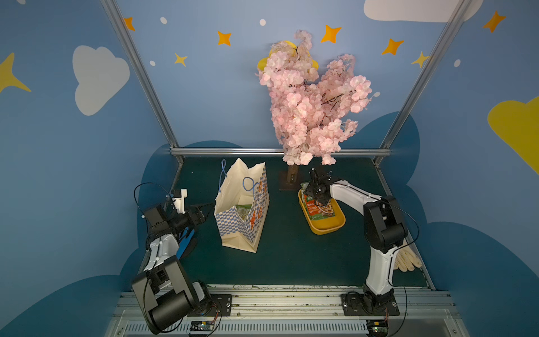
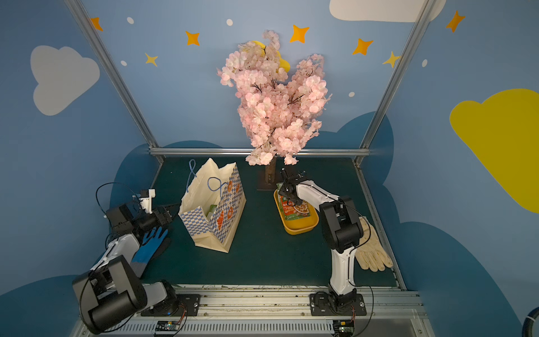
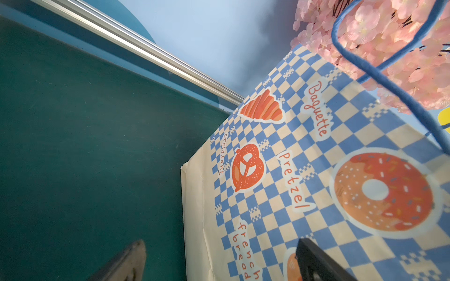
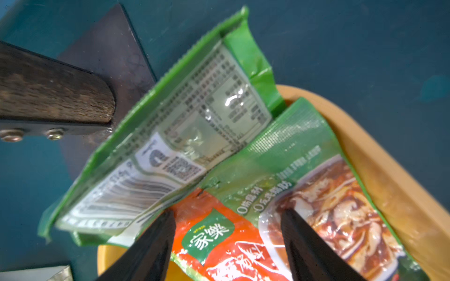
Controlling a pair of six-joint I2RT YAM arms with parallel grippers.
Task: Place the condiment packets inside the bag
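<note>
Two green condiment packets lie over the yellow tray (image 1: 324,227). One packet (image 4: 323,196) is face up with a red panel and a food picture; the other packet (image 4: 182,145), back side showing with a barcode, tilts over the tray's far end. My right gripper hovers above them, fingers apart, with the face-up packet in view between its fingers. The cream and blue-checked bag (image 1: 231,224) stands upright at left, and a green packet (image 1: 243,211) shows inside it. Beside the bag's left side, my left gripper is open and empty.
An artificial tree of pink blossoms (image 1: 314,106) rises behind the tray, its dark base (image 1: 283,180) close to the tray's far end. Gloves lie at both sides: a blue glove (image 2: 147,247) and a cream glove (image 2: 373,250). Bare table separates bag and tray.
</note>
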